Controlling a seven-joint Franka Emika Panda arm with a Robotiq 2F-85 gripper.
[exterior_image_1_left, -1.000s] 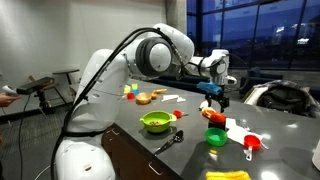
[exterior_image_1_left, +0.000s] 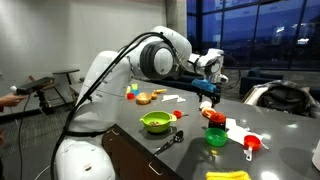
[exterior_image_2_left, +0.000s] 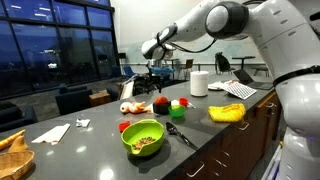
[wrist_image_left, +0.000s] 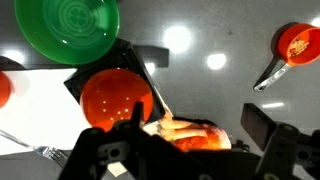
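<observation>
My gripper hangs over the dark table with its fingers wide apart and nothing held. Below it in the wrist view, an orange-and-white item (wrist_image_left: 190, 135) lies between and beyond the fingers, partly cut off by the frame. To the left of it a red bowl (wrist_image_left: 113, 98) sits on a black square base, and a green bowl (wrist_image_left: 72, 24) stands beside that. A red measuring cup (wrist_image_left: 297, 43) is at the upper right. In exterior view 1, the green bowl (exterior_image_1_left: 215, 137) is nearer the camera than the red bowl (exterior_image_1_left: 217, 119).
A lime-green bowl (exterior_image_1_left: 157, 122) with small items inside and a black utensil (exterior_image_1_left: 168, 142) occupy the near side. A yellow cloth (exterior_image_2_left: 230, 113) rests near the table edge. White paper (wrist_image_left: 25, 105) and a fork (wrist_image_left: 50, 153) lie left of the red bowl.
The wrist end of my arm has shifted slightly to the left in exterior view 1. The objects on the table show no visible movement.
</observation>
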